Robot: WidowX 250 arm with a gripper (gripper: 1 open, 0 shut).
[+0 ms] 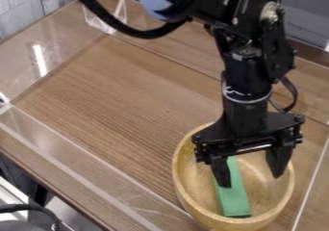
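A tan round bowl (194,191) stands at the lower right of the camera view. In it lies a green rectangular block (234,198), its upper end hidden under the black gripper (241,158). The gripper hangs over the back part of the bowl, open, with its left finger above the block's far end and its right finger well to the right of the block.
The wooden table (110,95) is clear to the left and behind the bowl. Clear plastic edging runs along the left side, and a black cable (26,210) shows at the bottom left corner.
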